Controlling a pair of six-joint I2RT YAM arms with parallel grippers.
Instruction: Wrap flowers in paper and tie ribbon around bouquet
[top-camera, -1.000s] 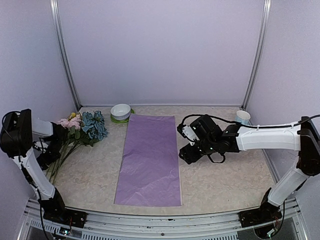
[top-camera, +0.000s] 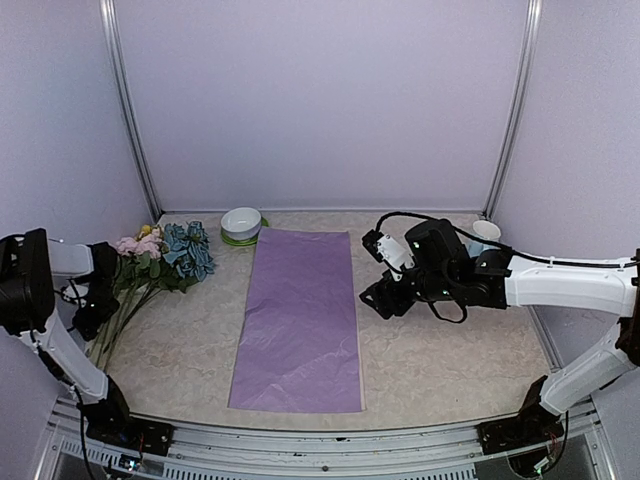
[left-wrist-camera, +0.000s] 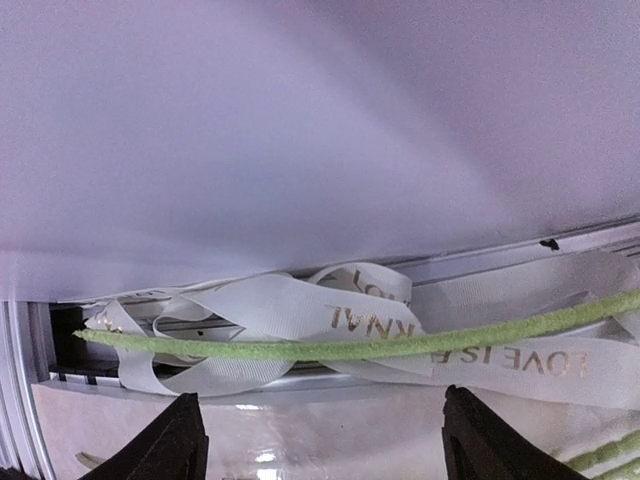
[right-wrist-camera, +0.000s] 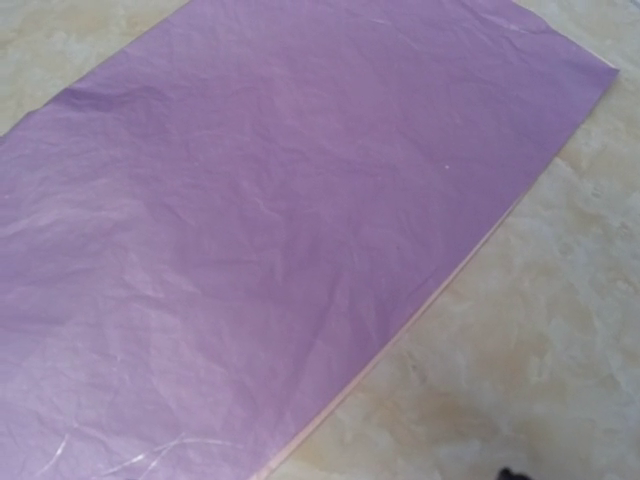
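The flower bouquet, with pink and blue blooms (top-camera: 188, 250), lies at the left of the table, its long green stems (top-camera: 122, 310) running toward the front. My left gripper is open beside the stems, nothing held between its fingers. Ahead of it, a white printed ribbon (left-wrist-camera: 280, 315) lies in loops along the wall, crossed by a green stem (left-wrist-camera: 330, 350). A purple wrapping sheet (top-camera: 300, 320) is spread flat mid-table. My right gripper (top-camera: 385, 300) hovers right of the sheet; one fingertip (right-wrist-camera: 515, 475) shows, well off centre, and it looks open and empty.
A white bowl on a green plate (top-camera: 242, 225) stands at the back left. At the back right, behind the right arm, is a light cup (top-camera: 486, 232). Bare table (top-camera: 440, 365) lies in front of the right arm. The left wall is close to my left gripper.
The right arm has shifted a little to the right and drawn back. The left arm has moved slightly left and lower in the top view. Flowers and sheet are unmoved.
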